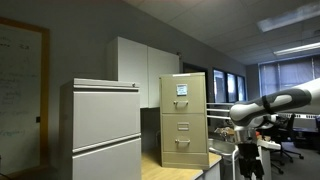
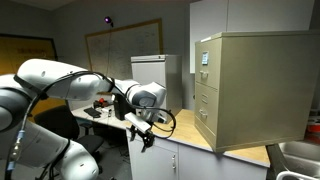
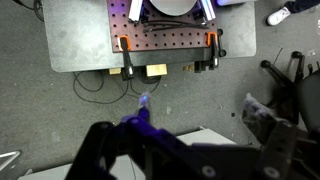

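Note:
My gripper (image 2: 142,137) hangs from the arm, pointing down, in front of the wooden counter (image 2: 178,119) in exterior view 2. In exterior view 1 it shows at the right edge, right of the tan filing cabinet (image 1: 184,125). The wrist view looks down on the floor; two blurred fingers stand far apart there, so the gripper is open with nothing between them. The tan cabinet stands on the counter with its drawers shut and a paper label (image 1: 182,90) near the top. A grey cabinet (image 1: 105,130) stands to its left, drawers shut.
Below the wrist are bare grey floor (image 3: 90,125), a perforated base plate (image 3: 170,40) and black cables. White wall cupboards (image 1: 140,70) hang behind the cabinets. An office chair (image 1: 288,145) stands at the far right. A sink (image 2: 300,158) sits right of the tan cabinet.

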